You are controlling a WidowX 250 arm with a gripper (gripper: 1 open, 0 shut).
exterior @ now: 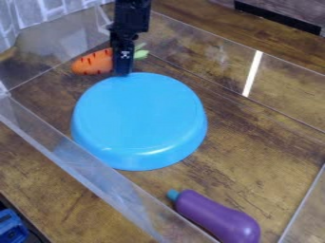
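Note:
My black gripper (124, 55) reaches down from the top of the camera view and is shut on an orange toy carrot (93, 63) with green leaves, just behind a blue upturned round dish (139, 121). The gripper hides the middle of the carrot. A purple toy eggplant (218, 216) lies at the lower right.
Clear plastic walls surround the wooden surface (241, 142). A blue object (10, 228) is at the lower left edge, outside the wall. The floor right of the dish is clear.

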